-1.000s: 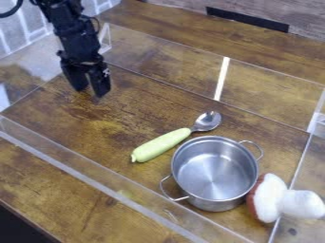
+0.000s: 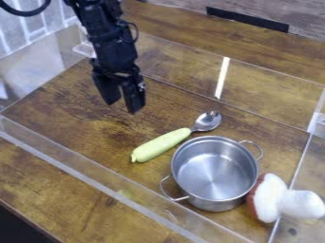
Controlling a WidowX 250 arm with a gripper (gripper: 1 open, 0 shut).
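Note:
My gripper [image 2: 121,100] hangs point-down over the wooden table at the upper left, above and left of a pale green spoon handle [image 2: 160,144]; whether its fingers are open or shut is hard to tell. The pale green thing is the handle of a metal spoon [image 2: 206,121], with the bowl at its upper end. A steel pot [image 2: 214,173] with two handles stands at the lower right, empty. A red and white object [image 2: 282,200] sits at its right side.
The table [image 2: 64,133] is bare on the left and across the back. Clear low edges or walls run around the work area.
My gripper has moved right and a little toward the front, closer to the spoon. The objects on the table have not moved.

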